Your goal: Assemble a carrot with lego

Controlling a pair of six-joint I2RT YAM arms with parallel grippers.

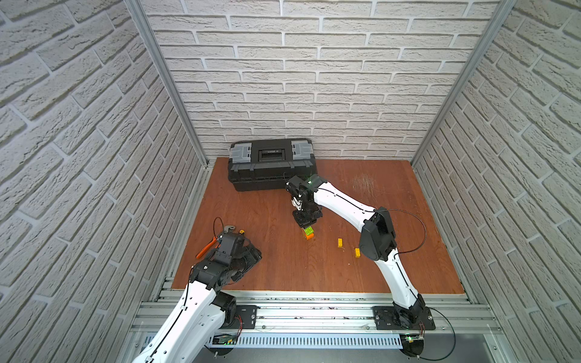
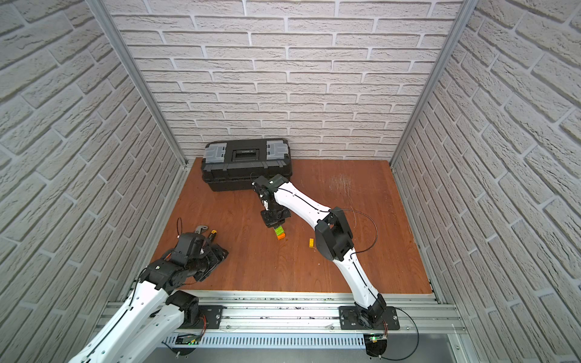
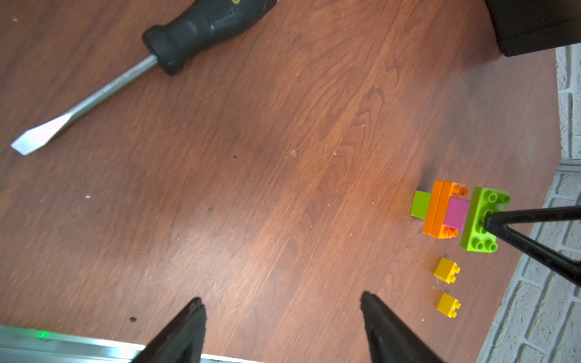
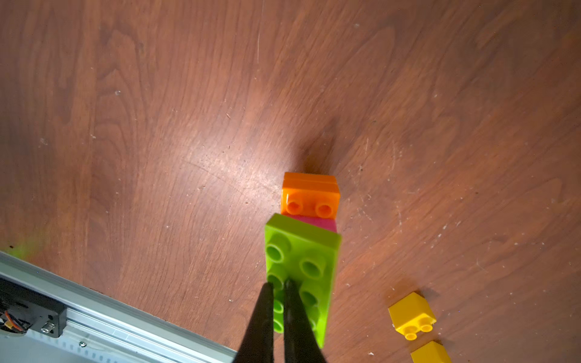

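My right gripper is shut, its fingertips on the studs of a long green plate (image 4: 302,236), which sits over a brick stack of pink (image 3: 456,213), orange (image 3: 440,208) and small green (image 3: 420,204) pieces near the table's middle. Whether the fingers pinch the plate's studs is hard to be sure of, though they appear to. Two yellow bricks (image 3: 446,270) lie apart, toward the right front. My left gripper stands open over the front-left table, nothing between its blurred fingers.
A black toolbox (image 1: 270,172) sits at the back left. A screwdriver (image 3: 205,27) lies below my left gripper, with other tools near that arm. The back right of the table (image 1: 387,181) is clear.
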